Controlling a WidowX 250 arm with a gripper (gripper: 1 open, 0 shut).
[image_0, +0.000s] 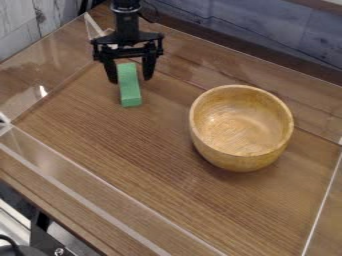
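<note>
A green block lies lengthwise on the wooden table, left of centre toward the back. My black gripper hangs over its far end, its two fingers apart on either side, around the block's top; whether they touch it I cannot tell.
A large tan bowl sits to the right of the block. The wooden table is bare in front and on the left. A pale strip runs along the table's edges.
</note>
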